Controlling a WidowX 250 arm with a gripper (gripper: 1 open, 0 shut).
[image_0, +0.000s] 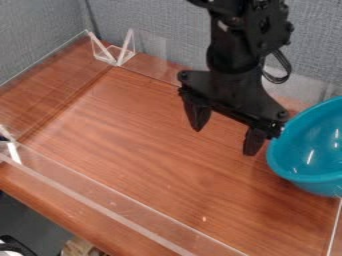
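My black gripper (226, 129) hangs over the right half of the wooden table, its two fingers spread apart and pointing down, with nothing visible between them. A glossy blue bowl (309, 165) sits at the right edge of the view, just right of the gripper and partly cut off by the frame.
A clear plastic bracket (112, 52) stands at the back left corner. Grey padded walls line the back and left. A clear strip runs along the front left edge, with a dark gap and cables below. The table's middle and left are bare.
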